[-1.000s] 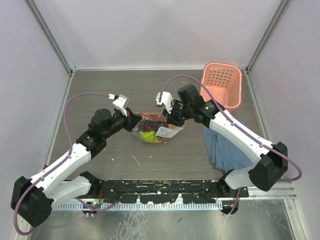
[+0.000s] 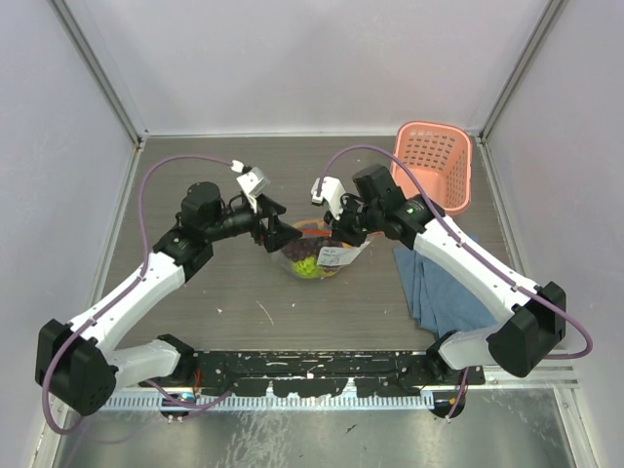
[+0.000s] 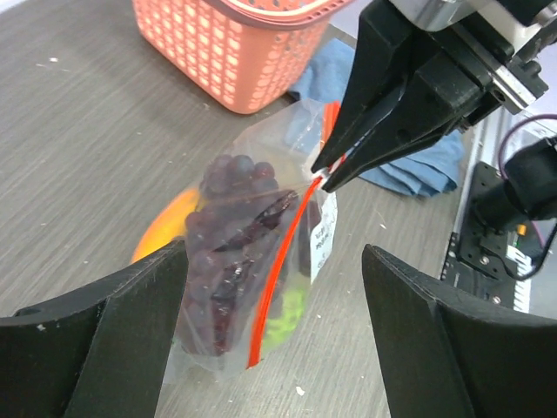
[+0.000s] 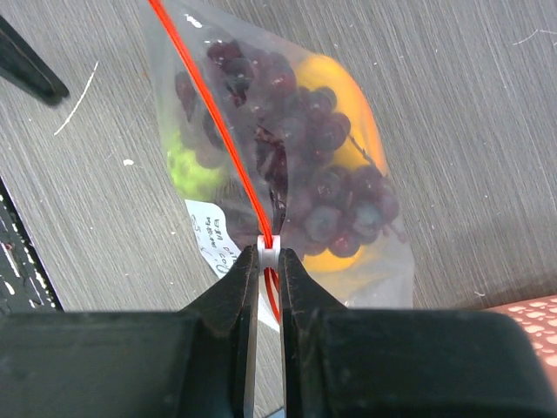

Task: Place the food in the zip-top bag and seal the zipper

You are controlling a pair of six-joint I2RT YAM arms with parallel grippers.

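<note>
The clear zip bag (image 3: 213, 287) lies on the table's middle, with dark grapes (image 4: 322, 192), green grapes (image 2: 309, 267) and an orange-yellow food (image 3: 165, 228) inside. Along its mouth runs an orange-red zipper strip (image 3: 283, 252) with a small white slider (image 4: 269, 250). My right gripper pinches that slider between its fingertips, partway along the strip. Just left of it, my left gripper stands open, its fingers spread to either side of the bag in its wrist view, nothing gripped.
An orange basket (image 2: 433, 166) stands at the back right, and a blue cloth (image 2: 444, 291) lies in front of it, beneath the right arm. Bare table (image 2: 219, 312) is free to the left and in front of the bag.
The bag and right gripper shifted slightly right. Since about a second ago, my left gripper has opened and moved slightly right.
</note>
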